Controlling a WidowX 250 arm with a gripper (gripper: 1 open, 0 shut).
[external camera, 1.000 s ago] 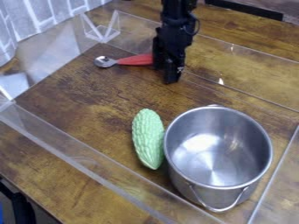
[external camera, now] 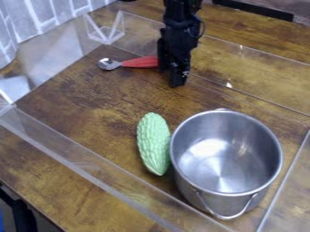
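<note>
My dark gripper (external camera: 172, 65) reaches down from the top centre, low over the wooden table, at the handle end of a spoon with a red handle (external camera: 140, 62) and a silver head (external camera: 109, 64) lying to its left. Whether the fingers are open or shut on the handle cannot be told; they are dark and small. A green corn-shaped vegetable (external camera: 155, 143) lies in the lower middle, beside a large steel pot (external camera: 226, 163) at the lower right.
Clear plastic walls (external camera: 61, 154) edge the wooden work area (external camera: 85, 113). The left-centre and upper right of the table are bare.
</note>
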